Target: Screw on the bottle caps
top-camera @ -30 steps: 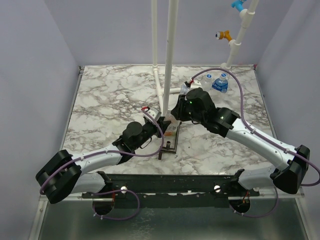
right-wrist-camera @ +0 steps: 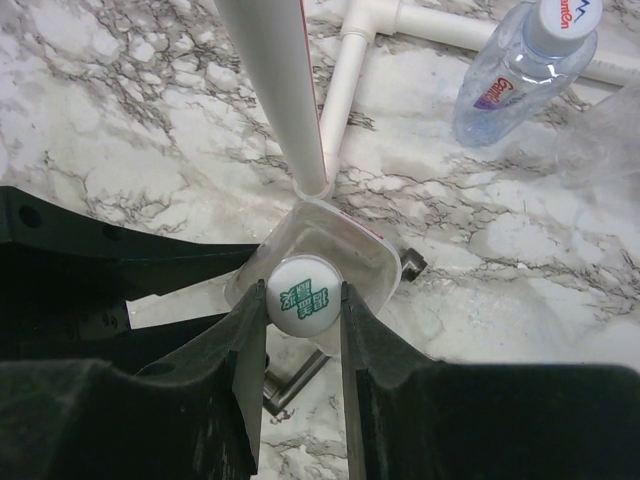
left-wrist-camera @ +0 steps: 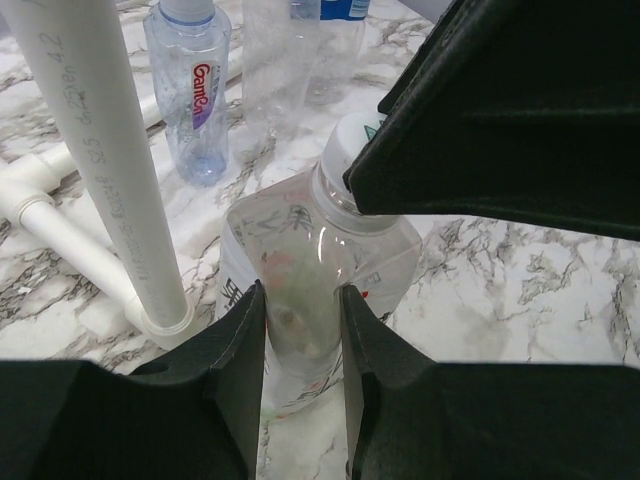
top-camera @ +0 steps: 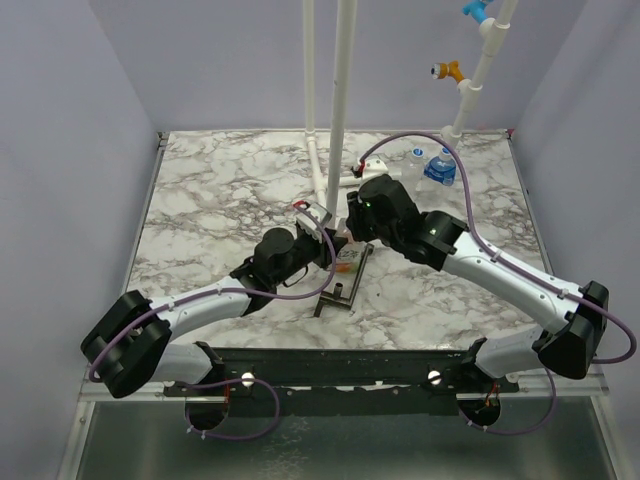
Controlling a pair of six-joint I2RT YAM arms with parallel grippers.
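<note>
In the left wrist view my left gripper is shut on a clear squarish bottle (left-wrist-camera: 390, 260), with a white cap (left-wrist-camera: 340, 140) at its top. My right gripper is shut on that cap, which shows green printing from above in the right wrist view. Both grippers meet over the middle of the worktop in the top view, largely hiding the bottle there. Whether the cap sits fully down on the neck I cannot tell.
Other bottles (top-camera: 440, 170) stand at the back right. A vertical white pipe (top-camera: 341, 80) rises close beside the grippers, with pipes along the worktop (top-camera: 210, 180) behind. A metal frame (top-camera: 350, 290) lies below the hands. The left and front right are clear.
Both arms have shifted slightly in the top view: the left gripper a little to the right, the right gripper's top tilting a little leftward.
</note>
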